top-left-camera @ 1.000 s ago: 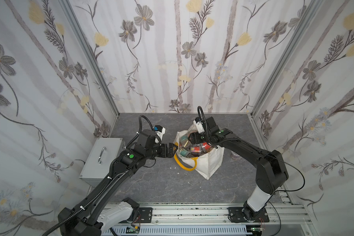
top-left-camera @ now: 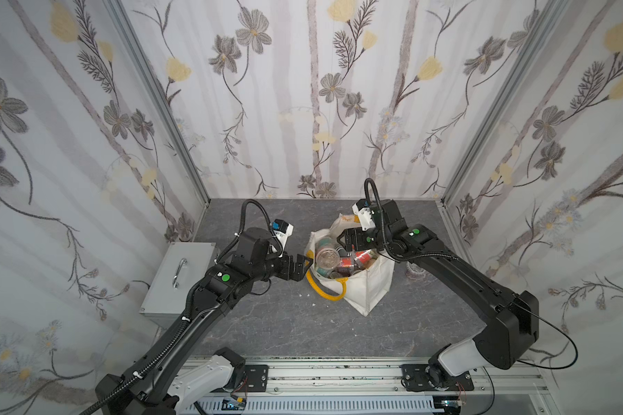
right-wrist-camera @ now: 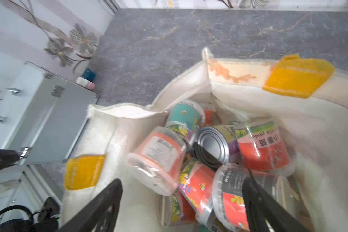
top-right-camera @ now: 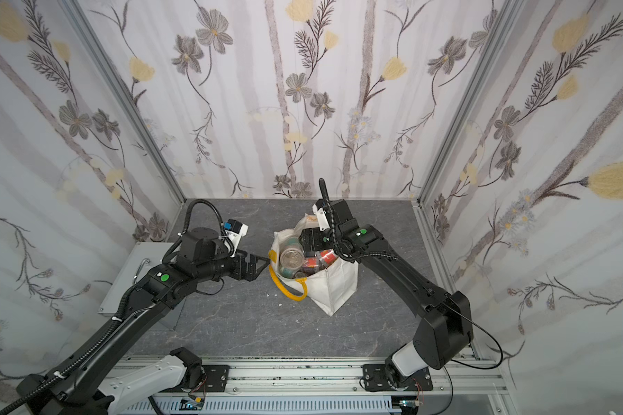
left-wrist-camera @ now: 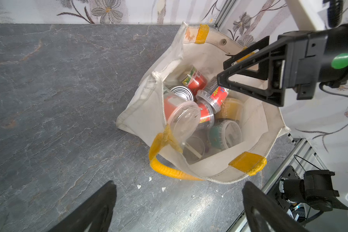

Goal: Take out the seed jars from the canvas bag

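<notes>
A white canvas bag (top-left-camera: 367, 294) with yellow handles stands at the table's middle, holding several jars and cans, among them a red-label jar (right-wrist-camera: 261, 147), a teal jar (right-wrist-camera: 183, 119) and a clear-lidded jar (left-wrist-camera: 185, 118). My right gripper (top-right-camera: 310, 239) hangs over the bag's opening, its fingers apart; in the right wrist view they frame jars, with none visibly held. My left gripper (top-left-camera: 300, 267) stands open just left of the bag, by its yellow handle (left-wrist-camera: 170, 170), nothing between its fingers.
A grey metal box (top-left-camera: 166, 283) with a handle sits at the left. A clear container (top-left-camera: 415, 273) stands right of the bag. The table (left-wrist-camera: 65, 108) is bare in front of and behind the bag.
My right gripper and arm have risen and shifted slightly right over the bag; more of the clear-lidded jar shows at the bag's left side. The left arm has moved very little.
</notes>
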